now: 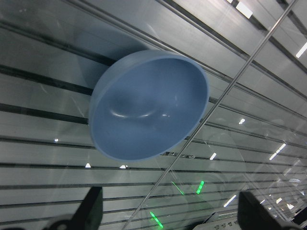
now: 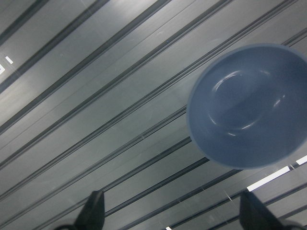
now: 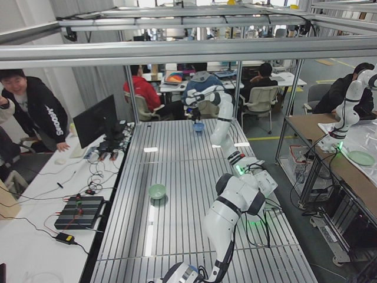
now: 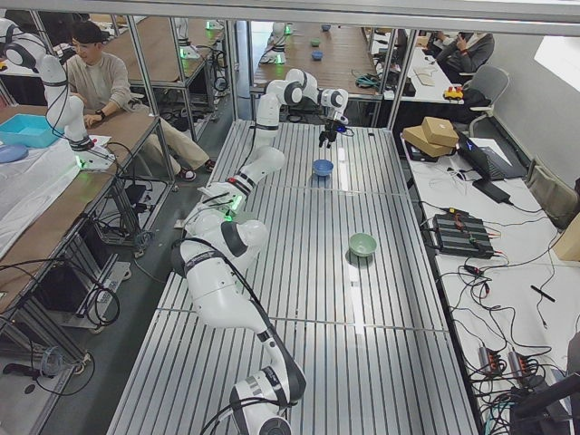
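A blue bowl (image 3: 199, 126) (image 4: 323, 168) stands on the slatted metal table (image 4: 299, 290) at each end, beneath my dark grippers. A green bowl (image 3: 157, 192) (image 4: 362, 245) sits mid-table. In the left wrist view a blue bowl (image 1: 146, 108) lies ahead of my open left gripper, whose fingertips are empty. In the right wrist view a blue bowl (image 2: 247, 105) lies ahead and to one side of my open right gripper, also empty. My nearer gripper is outside the frame in both camera views.
Side desks hold a monitor (image 3: 96, 121), a black power unit (image 3: 79, 212) and cables. Another arm (image 3: 347, 112) stands on a neighbouring bench. Much of the table's middle is clear; metal frame bars run overhead.
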